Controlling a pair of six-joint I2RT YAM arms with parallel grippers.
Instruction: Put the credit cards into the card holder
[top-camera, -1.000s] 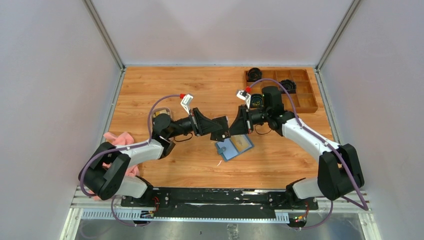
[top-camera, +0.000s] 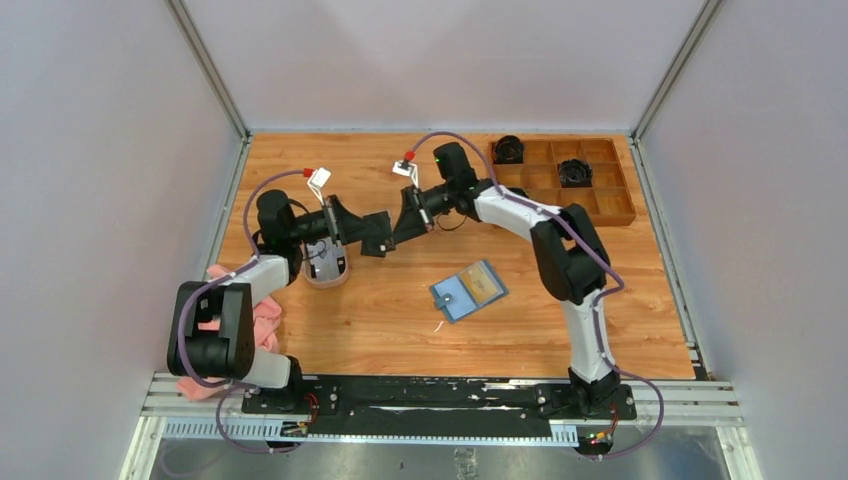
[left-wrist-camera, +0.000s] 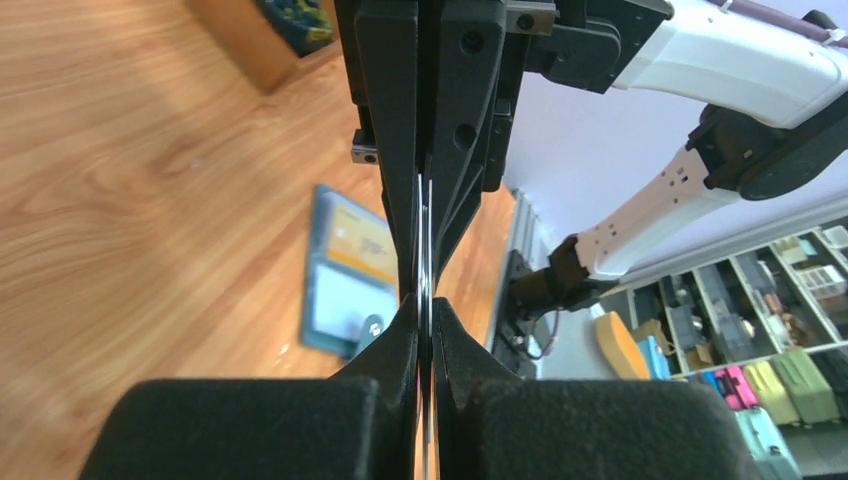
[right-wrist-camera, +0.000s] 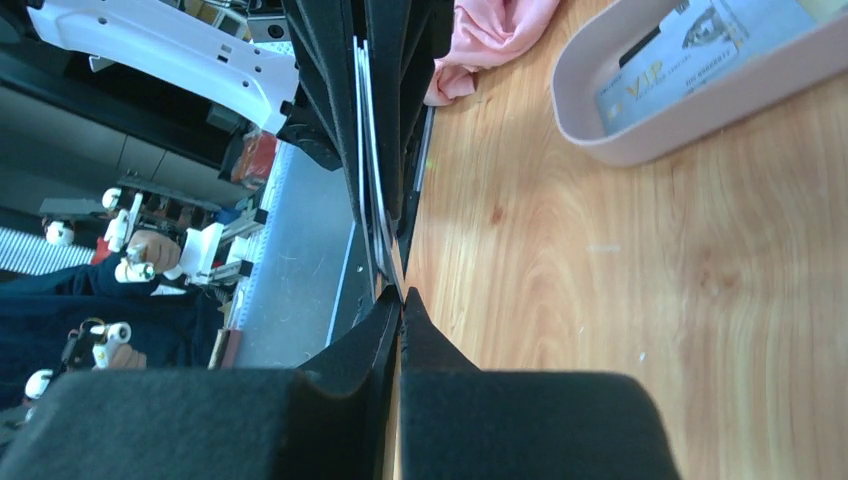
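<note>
A dark flat card-sized piece (top-camera: 378, 235) spans the gap between my grippers above the table. Seen edge-on, it is a pair of thin layers (right-wrist-camera: 366, 140) close together; cannot tell which is card and which holder. My left gripper (top-camera: 366, 229) is shut on its left side, and my right gripper (top-camera: 397, 238) is shut on the opposite edge. Printed cards (right-wrist-camera: 690, 55), one marked VIP, lie in a pale pink bin (right-wrist-camera: 630, 150), partly under the left arm in the top view. An open blue wallet-like case (top-camera: 452, 297) with a yellowish card (top-camera: 481, 284) rests mid-table.
At the back right stands a wooden compartment box (top-camera: 610, 215) with black coiled items. A pink cloth (top-camera: 266, 320) lies at the left beside the left arm. A small white scrap (top-camera: 438, 326) is near the blue case. The table front is mostly clear.
Both grippers, with the dark flat piece between them, have moved left and slightly toward the back. The blue case is now uncovered, and the pink bin is under the left gripper.
</note>
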